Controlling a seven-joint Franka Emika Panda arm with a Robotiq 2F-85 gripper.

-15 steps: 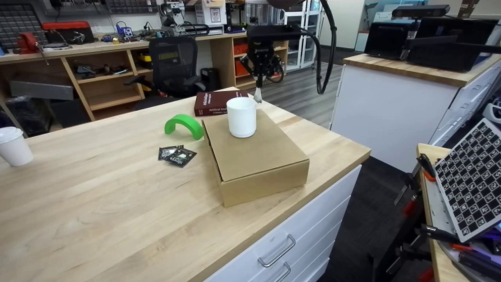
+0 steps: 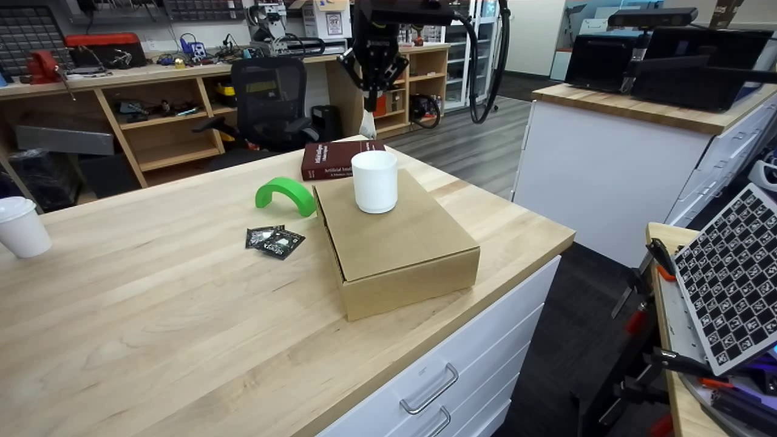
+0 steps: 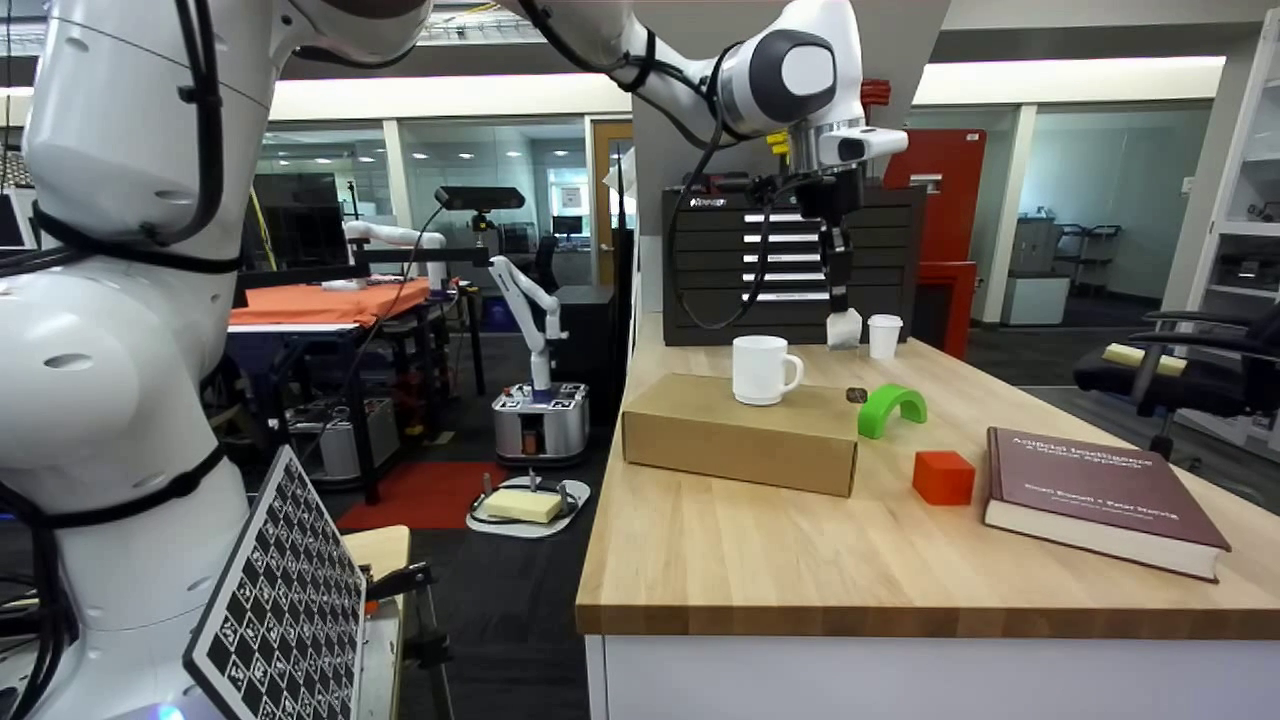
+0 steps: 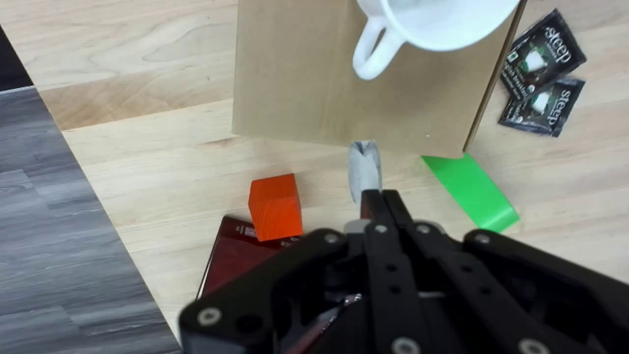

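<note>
A small pale bag, seemingly a tea bag (image 2: 368,127) (image 3: 843,329) (image 4: 364,172), hangs below the fingertips of my gripper (image 2: 371,101) (image 3: 837,302), which is shut on its upper end. The white mug (image 2: 376,183) (image 3: 758,370) (image 4: 454,26) stands upright on the closed cardboard box (image 2: 400,237) (image 3: 738,446) (image 4: 295,76). In the wrist view the bag appears just off the box's edge, apart from the mug and its handle. Two black tea packets (image 2: 281,243) (image 4: 545,56) lie on the table beside the box.
Around the box are a green arch (image 2: 284,193) (image 3: 890,410) (image 4: 473,191), a red block (image 3: 943,478) (image 4: 275,206) and a thick maroon book (image 3: 1092,492). A lidded paper cup (image 2: 22,227) stands farther off. Much of the wooden table (image 2: 160,313) is clear.
In exterior view 1 my gripper has moved left and upward, carrying the pale bag from beside the mug's rim to above the book. Mug, box and packets have stayed put.
</note>
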